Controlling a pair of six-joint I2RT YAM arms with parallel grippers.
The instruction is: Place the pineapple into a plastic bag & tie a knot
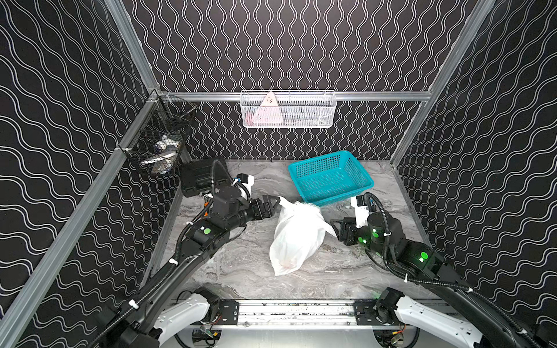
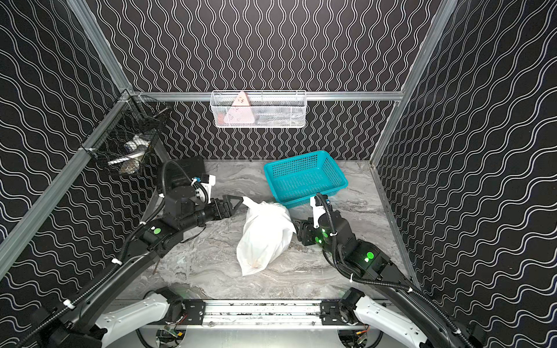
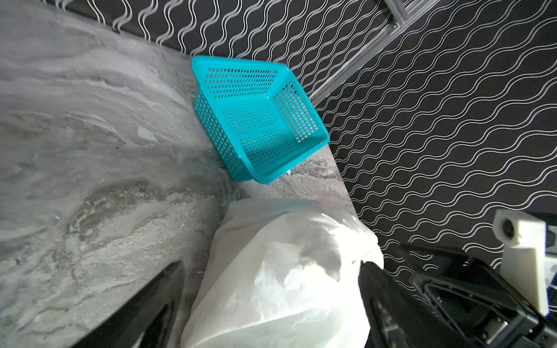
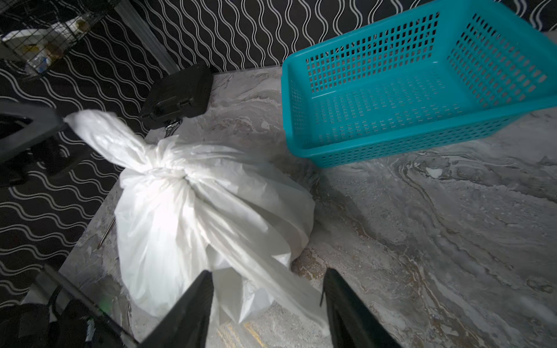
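Observation:
A white plastic bag (image 1: pixel 296 237) stands on the marble table, bunched into a knot (image 4: pixel 171 171) on top with two tails sticking out left and right; its contents are hidden. My left gripper is open at the bag's left tail, with the bag beyond its fingers in the left wrist view. My right gripper stands open at the right tail, which lies loosely between its fingers in the right wrist view.
A teal basket (image 1: pixel 330 179) sits behind the bag at back right. A black case (image 4: pixel 180 95) lies at back left. Wire baskets (image 1: pixel 287 110) hang on the back and left walls. The front of the table is clear.

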